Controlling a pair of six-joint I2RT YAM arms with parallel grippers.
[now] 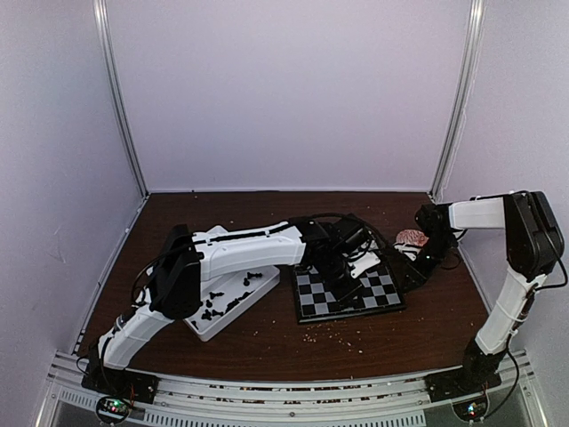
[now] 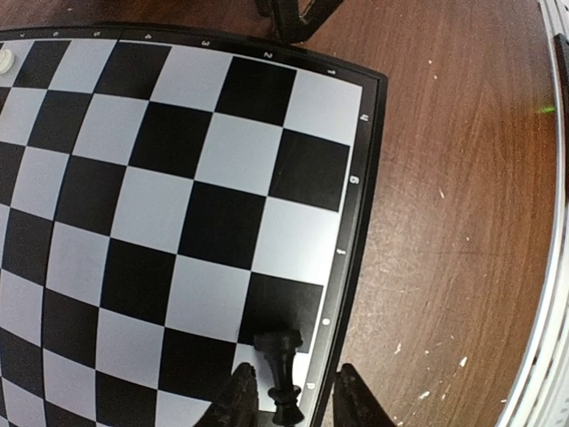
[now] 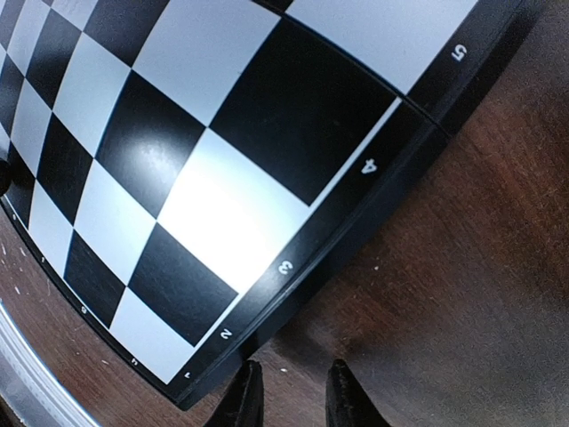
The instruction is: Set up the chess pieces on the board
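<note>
The black king (image 2: 283,374) lies tipped on its side near the numbered edge of the chessboard (image 2: 222,151). Its base reaches toward a black square, and its body runs across the white square beside it. My left gripper is open, one finger on either side of the king and apart from it. In the right wrist view, my right gripper stands open and empty over the wooden table just off the board's corner. At that view's left edge, a small dark shape cannot be made out.
A white tray (image 1: 206,332) with several dark pieces lies left of the board. One pale piece (image 2: 6,60) shows on the board's far side. A pinkish round item (image 1: 411,237) sits behind the right gripper. The table (image 1: 409,347) scattered with small pale crumbs lies in front.
</note>
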